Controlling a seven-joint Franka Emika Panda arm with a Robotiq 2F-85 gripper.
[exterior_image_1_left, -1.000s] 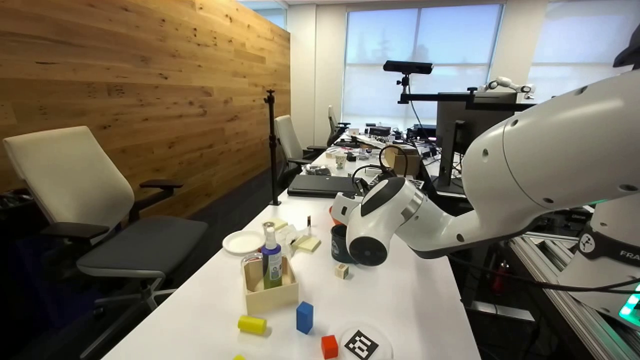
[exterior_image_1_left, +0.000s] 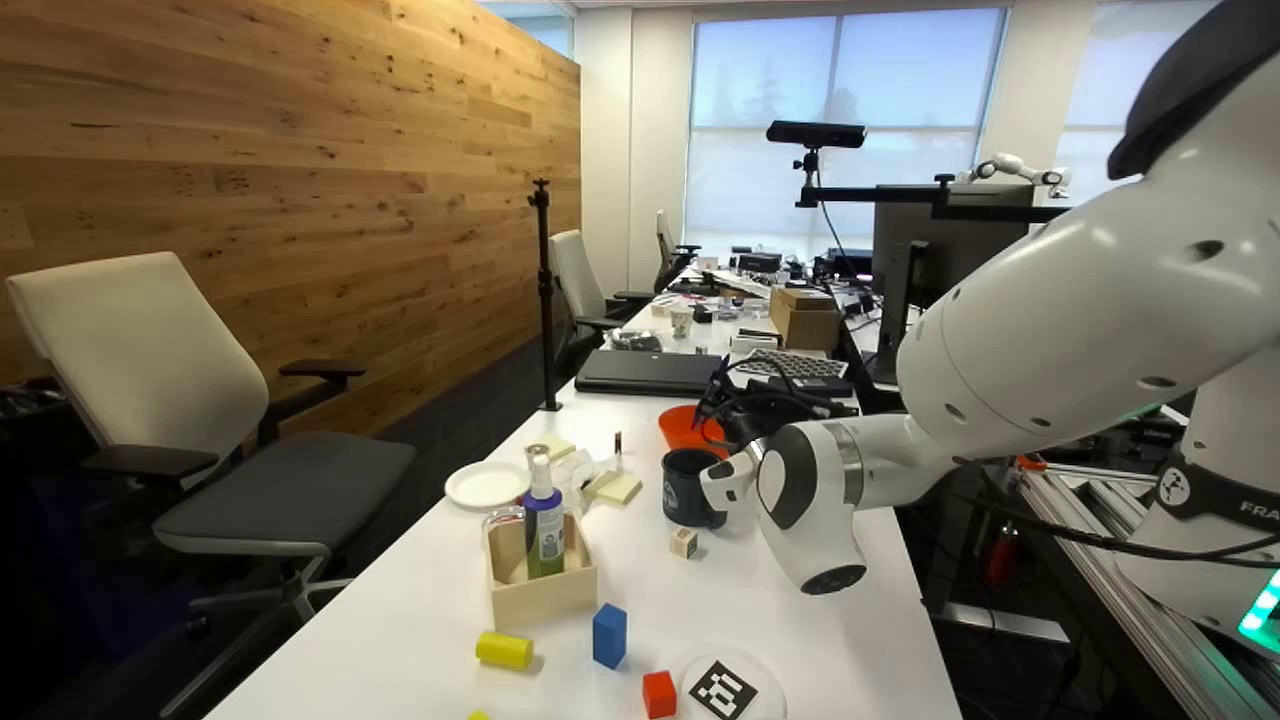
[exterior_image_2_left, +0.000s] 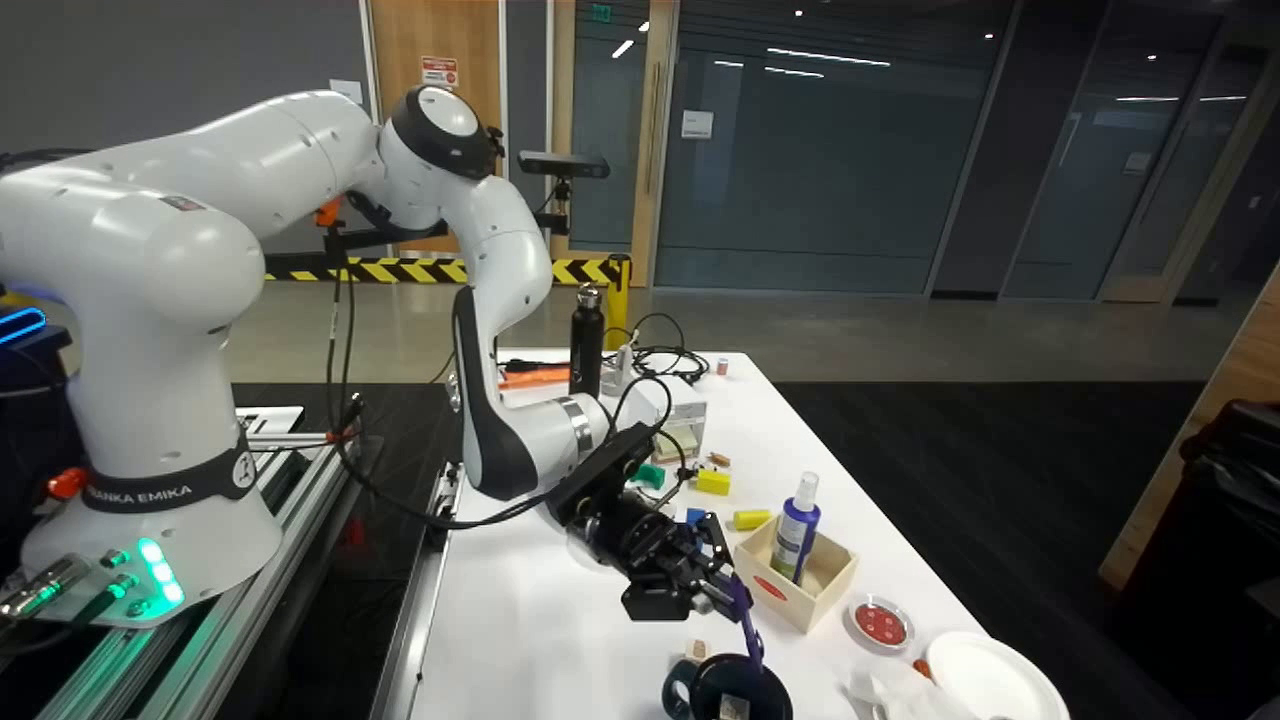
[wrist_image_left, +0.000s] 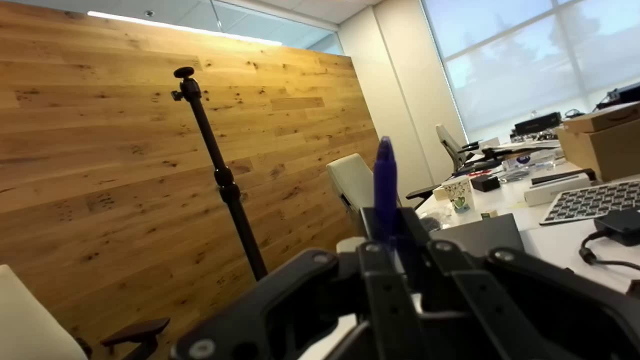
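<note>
My gripper is shut on a purple marker (wrist_image_left: 385, 180), which stands up from between the fingertips in the wrist view. In exterior view 2 the same marker (exterior_image_2_left: 749, 624) slants down from the gripper (exterior_image_2_left: 725, 590) and its lower end overlaps the rim of a dark mug (exterior_image_2_left: 768, 692). Whether that end is inside the mug or above it I cannot tell. Exterior view 1 shows the mug (exterior_image_1_left: 685, 502) upright on the table, partly behind the arm. The arm covers much of the gripper there, and no marker can be made out.
Close to the mug are an orange bowl (exterior_image_1_left: 681, 422) and a small wooden cube (exterior_image_1_left: 684, 542). A cream box (exterior_image_1_left: 546, 599) holds a spray bottle (exterior_image_1_left: 545, 528). Blue block (exterior_image_1_left: 609, 636), yellow cylinder (exterior_image_1_left: 504, 649) and red cube (exterior_image_1_left: 659, 694) lie nearer the front. A white plate (exterior_image_1_left: 486, 485) rests at the left.
In exterior view 1 the arm has shifted and turned: its wrist is lower and further right, uncovering more of the mug. The objects on the table have stayed put.
</note>
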